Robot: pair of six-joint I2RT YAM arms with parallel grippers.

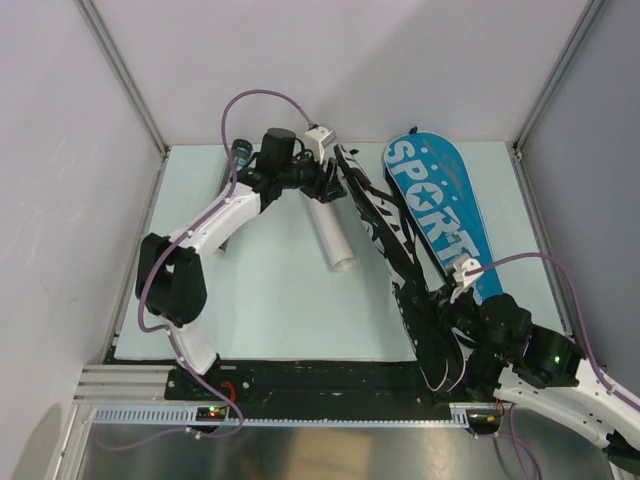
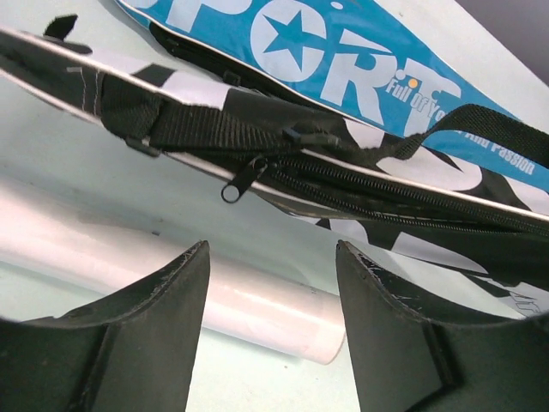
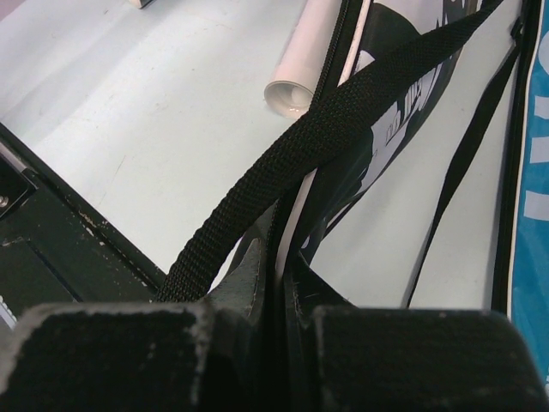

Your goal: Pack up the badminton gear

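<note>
A long black-and-white bag [image 1: 395, 240] slants across the right half of the table, its zipper [image 2: 360, 202] and strap in the left wrist view. My right gripper is shut on the bag's edge near its lower end. Left of the bag's upper end, my left gripper [image 1: 335, 188] stands open; the bag is beyond its fingers [image 2: 176, 300], with nothing between them. A pale shuttlecock tube [image 1: 332, 235] lies under the left gripper. At the far left a dark tube [image 1: 238, 155] is partly hidden by the left arm.
A blue cover marked SPORT [image 1: 440, 200] lies flat to the right of the bag. Bare white table [image 1: 285, 310] shows in the front middle. Walls rise on both sides and at the back.
</note>
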